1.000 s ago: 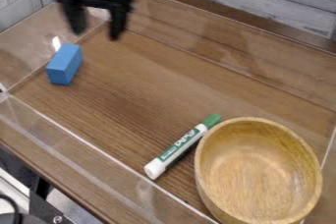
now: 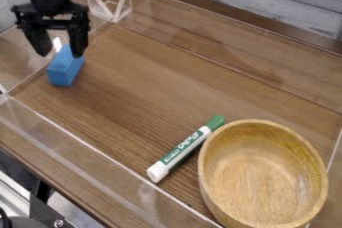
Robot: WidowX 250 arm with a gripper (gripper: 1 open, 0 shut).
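Observation:
My black gripper (image 2: pixel 51 34) hangs at the top left, its two fingers apart, just above a blue block (image 2: pixel 66 66) that lies on the wooden table near the left side. The fingers look open, with nothing clearly held between them.
A green-and-white marker (image 2: pixel 185 149) lies at the lower middle, beside a large yellow oval bowl (image 2: pixel 261 177) at the lower right. A clear wall or edge runs along the left and bottom. The middle and upper right of the table (image 2: pixel 201 52) are clear.
My gripper has moved from the top of the view down and left to the blue block. The block, marker and bowl look unmoved.

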